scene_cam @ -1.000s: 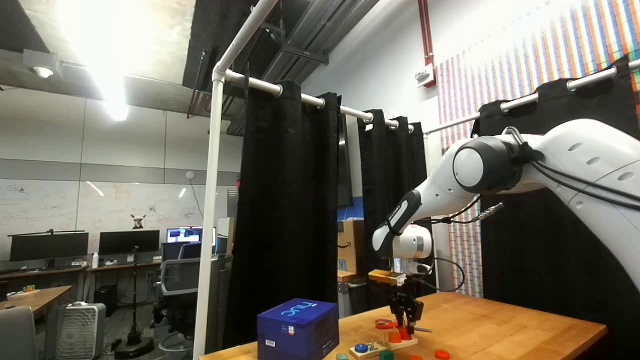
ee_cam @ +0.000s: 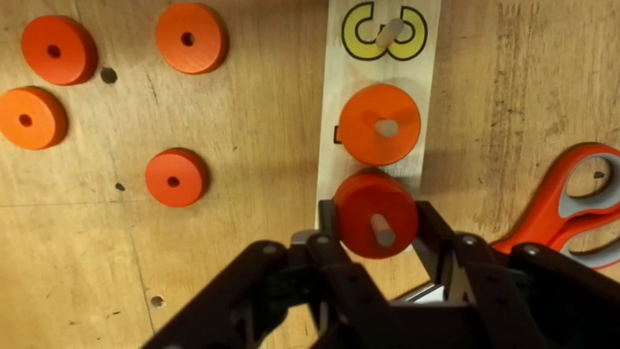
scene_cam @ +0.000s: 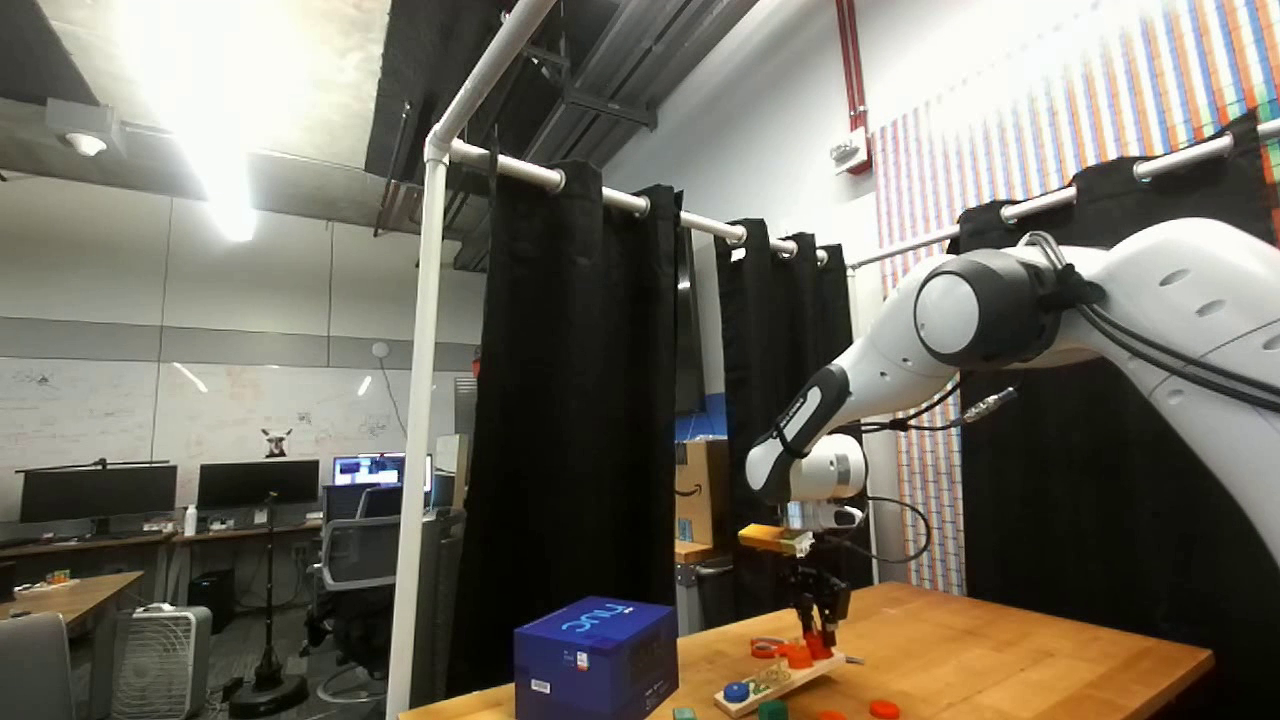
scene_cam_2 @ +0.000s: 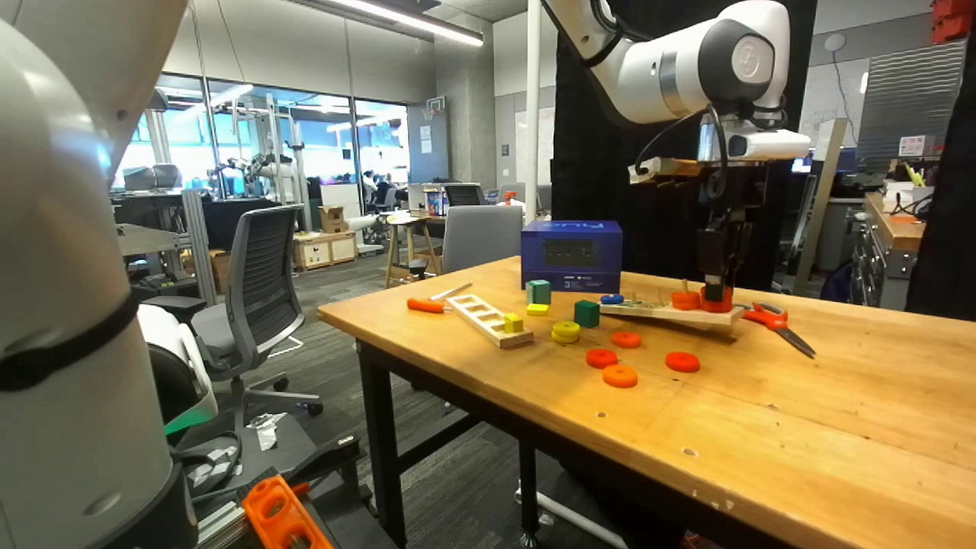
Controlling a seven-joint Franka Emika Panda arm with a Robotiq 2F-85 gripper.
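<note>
My gripper is shut on a red ring (ee_cam: 363, 227) around the end peg of a narrow wooden peg board (ee_cam: 333, 160); the peg pokes up through the hole. More red shows just below this ring, perhaps another one. An orange ring (ee_cam: 372, 110) sits around the neighbouring peg, beside a bare peg (ee_cam: 389, 32) at a printed yellow 3. In exterior view 2, the board (scene_cam_2: 677, 316) slopes, its gripper end raised off the table. A blue piece (scene_cam: 735, 692) sits at its other end.
Several loose red and orange rings (scene_cam_2: 682, 362) lie nearby. Orange-handled scissors (scene_cam_2: 768, 316) rest close to the raised end. Blocks (scene_cam_2: 586, 314), a slotted wooden frame (scene_cam_2: 480, 316) and a blue box (scene_cam_2: 572, 256) stand farther off. The table's right side is clear.
The peg board's gripper end has risen with the gripper, leaving the board tilted and slightly shifted. A second ago it lay much flatter on the table.
</note>
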